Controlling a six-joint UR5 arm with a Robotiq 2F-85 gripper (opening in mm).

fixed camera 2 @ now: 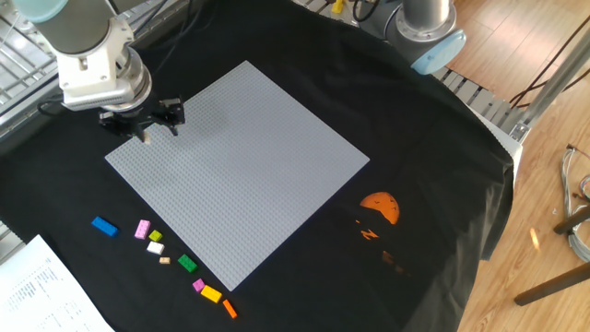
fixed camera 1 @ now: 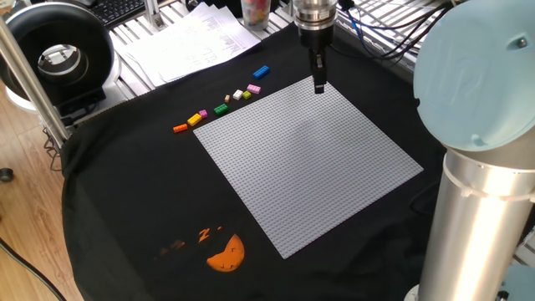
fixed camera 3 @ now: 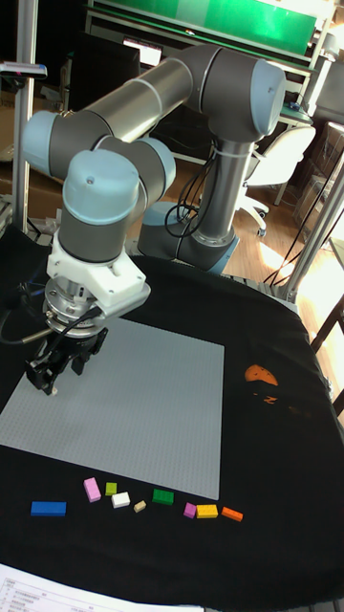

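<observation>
A grey studded baseplate [fixed camera 1: 305,163] lies flat and bare on the black cloth. Above its corner by the cables hangs my gripper [fixed camera 2: 159,135], pointing down. Its fingers stand apart in views 2 and 3, and I make out nothing between them. Along one side of the plate lies a loose row of bricks: blue [fixed camera 2: 105,226], pink [fixed camera 2: 142,229], lime [fixed camera 2: 155,236], white [fixed camera 2: 156,247], tan [fixed camera 2: 165,260], green [fixed camera 2: 187,263], a small magenta one [fixed camera 2: 198,286], yellow [fixed camera 2: 211,294] and orange [fixed camera 2: 230,309]. The gripper is apart from all of them.
Printed papers [fixed camera 1: 192,46] lie beyond the bricks, near a clear cup [fixed camera 1: 255,12] with coloured pieces. An orange print [fixed camera 1: 226,253] marks the cloth at the plate's other side. Cables [fixed camera 1: 393,42] run behind the gripper. Open cloth surrounds the plate.
</observation>
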